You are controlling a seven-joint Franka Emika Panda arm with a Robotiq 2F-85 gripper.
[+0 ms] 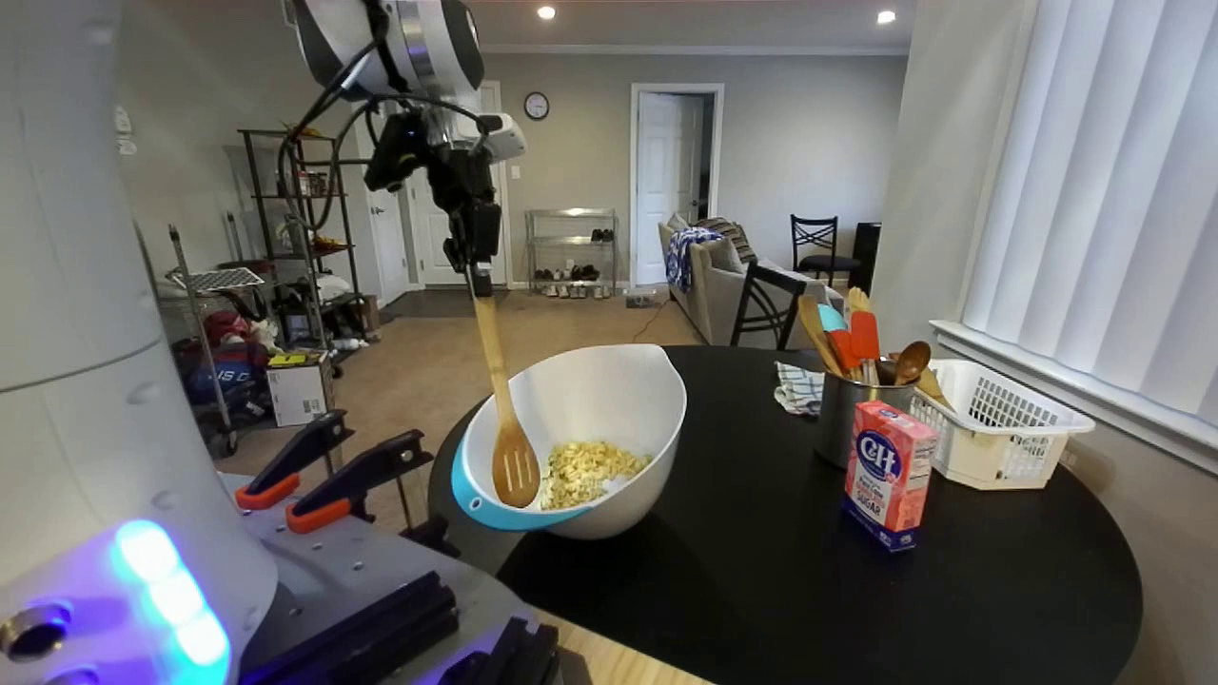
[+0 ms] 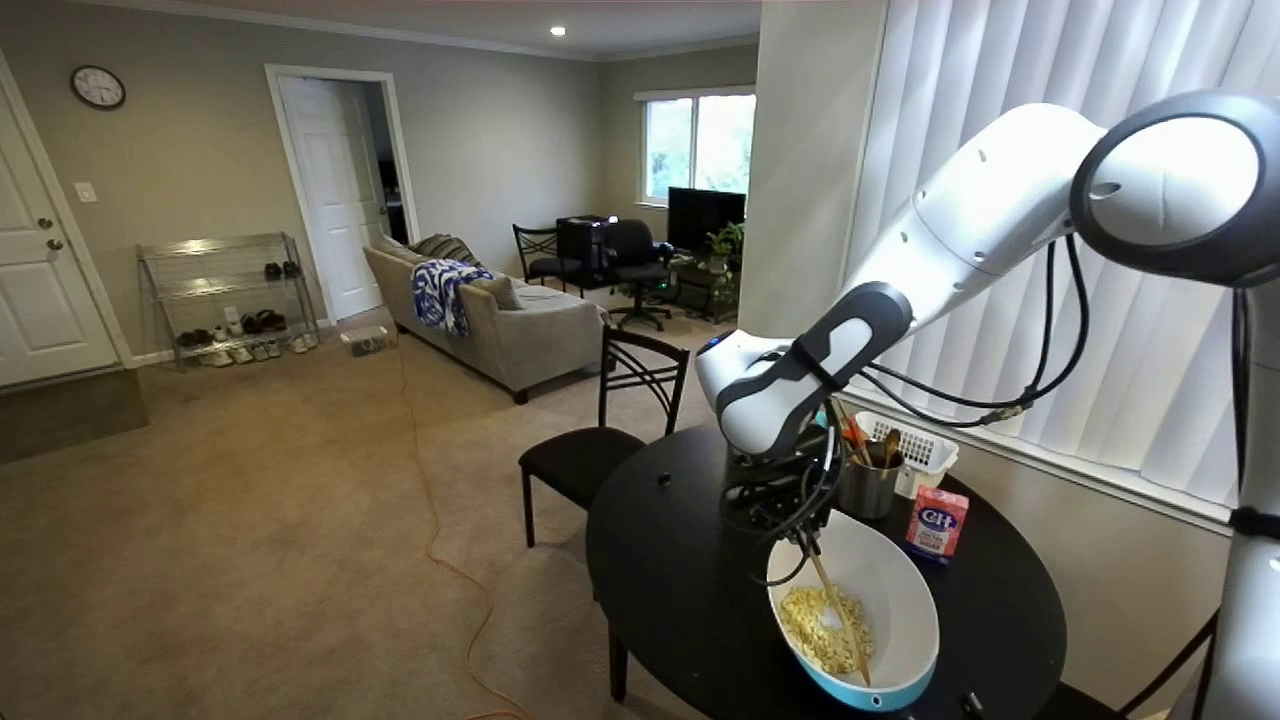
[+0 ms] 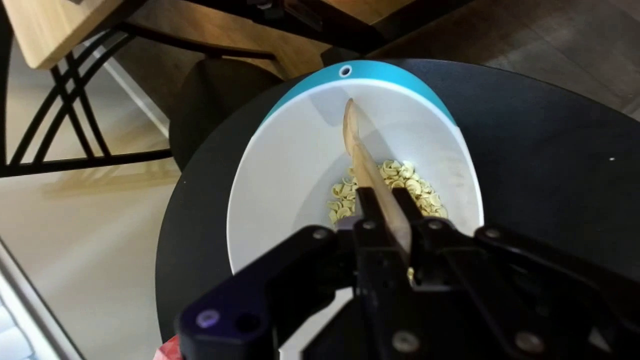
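My gripper (image 1: pixel 481 274) is shut on the handle of a slotted wooden spoon (image 1: pixel 516 461), high above the table. The spoon hangs down into a white bowl (image 1: pixel 639 394) with a blue rim section, its head against the inner wall on the blue side. In exterior view 1 the bowl is tipped toward that camera. Pale shell-like pieces (image 1: pixel 591 470) lie in the bottom of the bowl, beside the spoon head. From the wrist view, the handle (image 3: pixel 381 195) runs out between my fingers, partly covering the pieces.
A red and blue sugar box (image 1: pixel 888 476) stands right of the bowl. Behind it are a metal utensil holder (image 1: pixel 841 422) and a white basket (image 1: pixel 1011 459). A folded cloth (image 1: pixel 798 389) lies near the holder. The black table's (image 1: pixel 731 571) front is clear.
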